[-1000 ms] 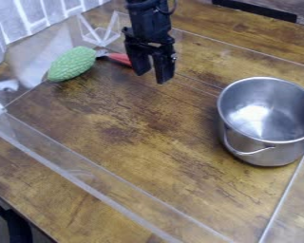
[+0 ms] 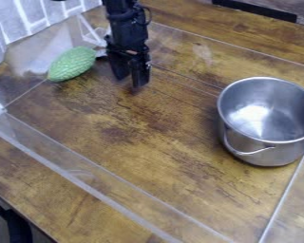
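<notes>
My black gripper [image 2: 128, 76] is low over the wooden table [image 2: 142, 152] at the upper middle, its fingers near the surface; whether they are open or shut is hard to make out. Just left of it lies a green bumpy vegetable-like toy [image 2: 71, 65], with something pale and partly hidden behind the arm.
A large steel pot [image 2: 265, 119] stands at the right. Clear strips run along the left and right of the workspace, and a white cloth [image 2: 15, 28] is at the back left. The middle and front of the table are clear.
The gripper has moved a little to the left, toward the green toy. The red object seen behind it earlier is now mostly hidden.
</notes>
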